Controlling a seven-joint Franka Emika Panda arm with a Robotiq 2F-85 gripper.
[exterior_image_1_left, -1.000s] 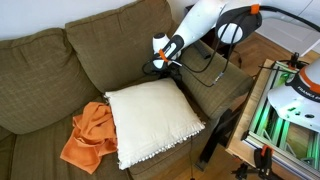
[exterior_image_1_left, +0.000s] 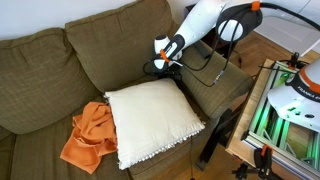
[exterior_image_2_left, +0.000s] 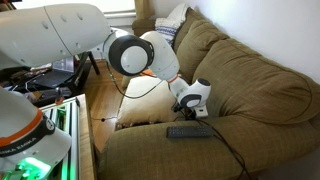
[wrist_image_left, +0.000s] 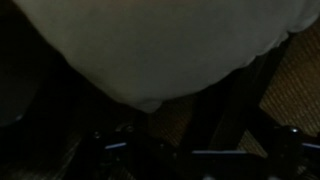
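Observation:
A white fringed cushion (exterior_image_1_left: 153, 120) lies on the sofa seat, leaning toward the backrest. At its upper right corner, in exterior view 1, is my gripper (exterior_image_1_left: 172, 72), pointing down; exterior view 2 also has the gripper (exterior_image_2_left: 188, 108) beside the cushion (exterior_image_2_left: 146, 100). In the dark wrist view, a corner of the cushion (wrist_image_left: 150, 60) reaches down toward the open gripper. The fingertips are hard to make out there, and whether they touch the fabric I cannot tell.
An orange cloth (exterior_image_1_left: 90, 137) lies on the seat left of the cushion. The brown sofa backrest (exterior_image_1_left: 115, 45) rises close behind my gripper. A dark flat object (exterior_image_2_left: 190, 131) rests on the sofa arm in exterior view 2. The seat at far left is clear.

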